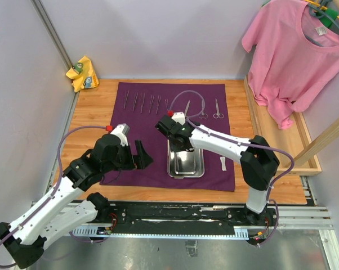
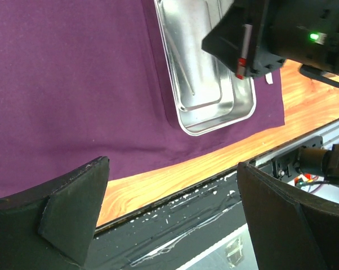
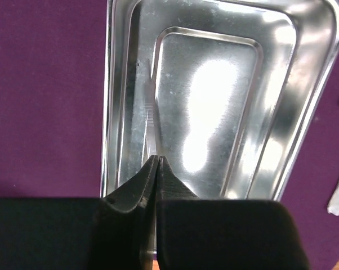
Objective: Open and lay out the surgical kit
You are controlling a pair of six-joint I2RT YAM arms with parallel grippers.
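Observation:
The metal tray (image 1: 197, 167) rests on the purple cloth. A thin silvery scalpel handle lies lengthwise inside it, along the left side of the raised floor panel; its rod (image 2: 183, 67) also shows in the left wrist view. Above the tray, my right gripper is shut with nothing between its fingers, and the handle lies below and beyond their tips, outside them. Part of the handle's near end is hidden behind the fingers. Left of the tray, my left gripper (image 1: 144, 155) is open and empty over the cloth.
Several tweezers and slim instruments (image 1: 142, 102) stand in a row along the cloth's back, with scissors (image 1: 217, 109) at the right. White strips (image 1: 223, 163) lie right of the tray. The cloth's left front is bare. A wooden frame (image 1: 299, 157) borders the right.

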